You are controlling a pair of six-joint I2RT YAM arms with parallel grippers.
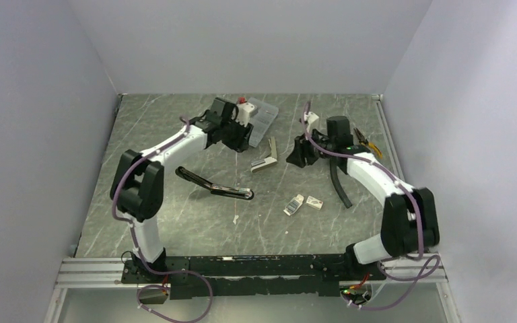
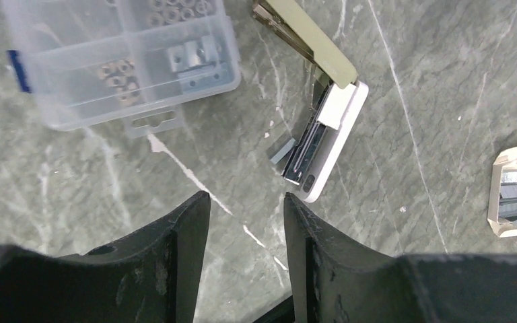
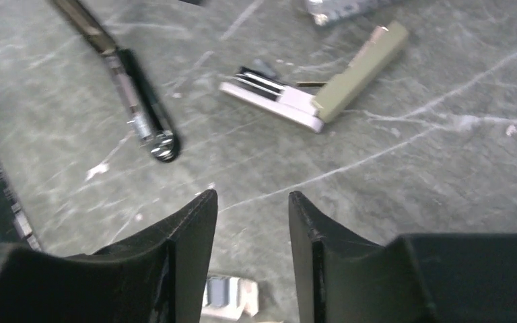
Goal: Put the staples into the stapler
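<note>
The small stapler (image 1: 264,163) lies hinged wide open mid-table, its beige top arm (image 2: 316,44) swung off the white base (image 2: 336,145). Beside the magazine end of that base is a short grey staple strip (image 2: 283,151), flat on the table. An opened carton (image 2: 501,229) holds staples (image 2: 511,200); a second small carton (image 1: 314,202) sits beside it. My left gripper is open and empty, to the left of the stapler in the top view. My right gripper, also open and empty, hovers to the stapler's right.
A clear compartment box (image 1: 263,121) with small hardware stands behind the stapler. A long black stapler (image 1: 232,192) lies open in front of it. Pliers (image 1: 373,149) and a dark curved strip (image 1: 340,185) are at the right. Table between stapler and cartons is bare.
</note>
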